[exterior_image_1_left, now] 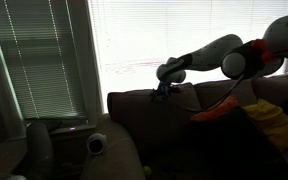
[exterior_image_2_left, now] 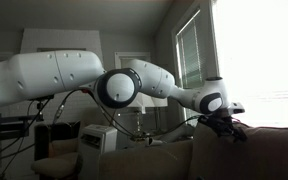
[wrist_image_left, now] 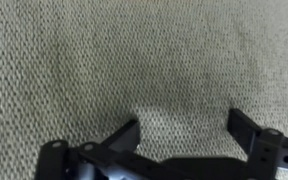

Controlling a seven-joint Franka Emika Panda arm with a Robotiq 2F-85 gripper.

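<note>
My gripper stands open in the wrist view, its two dark fingers well apart with only woven fabric showing between and beyond them. That fabric is the grey-beige couch back [wrist_image_left: 154, 60], filling nearly the whole view. In exterior view 1 the gripper [exterior_image_1_left: 162, 96] is a dark shape at the top of the couch backrest [exterior_image_1_left: 134, 110], against the bright window. From the other side, the gripper [exterior_image_2_left: 234, 122] appears just above the couch's top edge [exterior_image_2_left: 254, 138]. Whether the fingertips touch the fabric, I cannot tell.
An orange-red cushion [exterior_image_1_left: 216, 110] and a yellow cushion [exterior_image_1_left: 276, 125] lean on the couch to the right. Blinds [exterior_image_1_left: 184, 40] hang over the window behind. A yellow-green ball [exterior_image_1_left: 147, 170] is low in front. The room is dim.
</note>
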